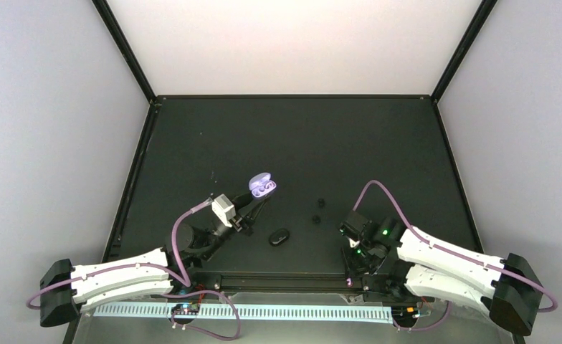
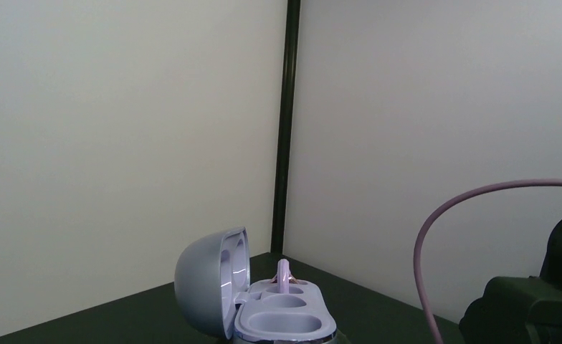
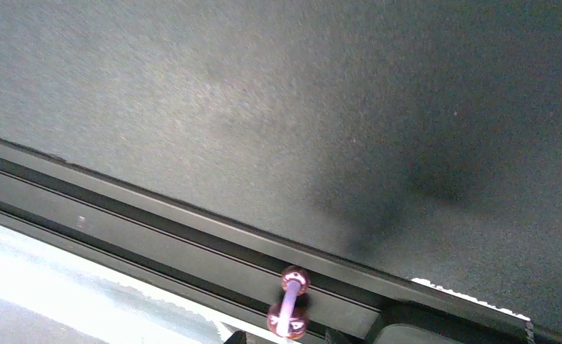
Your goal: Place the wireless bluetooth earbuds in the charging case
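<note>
My left gripper (image 1: 252,206) is shut on the lilac charging case (image 1: 265,190), holding it above the table with its lid raised. In the left wrist view an earbud (image 2: 284,276) sits in the far end of the case, its lilac bridge standing up; the nearer hollow is empty. Another earbud (image 3: 289,304), two coppery ends joined by a lilac bridge, lies on the dark front rail. Part open, my right gripper (image 1: 348,274) points down at it, with the fingertips barely showing on either side at the bottom of the right wrist view.
A black oval object (image 1: 279,236) rests on the table between the arms. Two small black bits (image 1: 320,203) lie to its right. The front rail (image 1: 299,284) borders the table, and the back half is clear.
</note>
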